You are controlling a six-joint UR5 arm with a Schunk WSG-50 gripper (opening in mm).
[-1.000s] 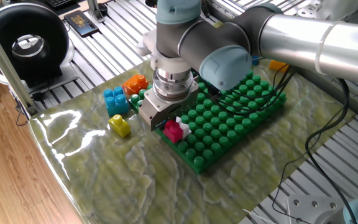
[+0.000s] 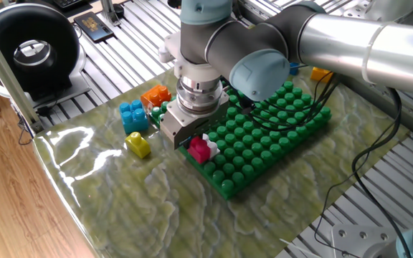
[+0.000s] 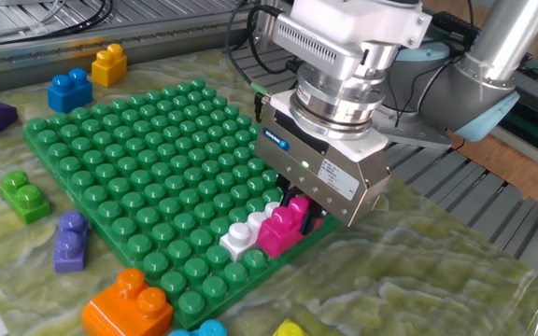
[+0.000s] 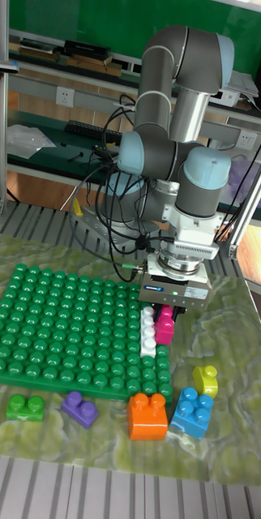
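A pink brick (image 3: 280, 231) sits at the near edge of the green studded baseplate (image 3: 145, 191), side by side with a white brick (image 3: 239, 240). Over the pink brick is my gripper (image 3: 299, 211), pointing down and somewhat tilted. Its dark fingers (image 3: 309, 220) reach to either side of the brick's far end, but whether they press on it cannot be made out. In exterior view 3 the pink brick (image 4: 164, 327) shows right of the white one (image 4: 148, 333), below the gripper body. The gripper's housing hides the fingertips in exterior view 1.
Off the plate lie orange (image 4: 147, 419), blue (image 4: 192, 413), yellow (image 4: 206, 380), purple (image 4: 79, 409) and green bricks (image 4: 25, 407). More bricks, including another blue one (image 3: 69, 92), lie beyond the far edge. Cables (image 2: 285, 122) hang over the plate. The mat's front is clear.
The pink brick and the baseplate have shifted only a little; the loose bricks stay where they were.
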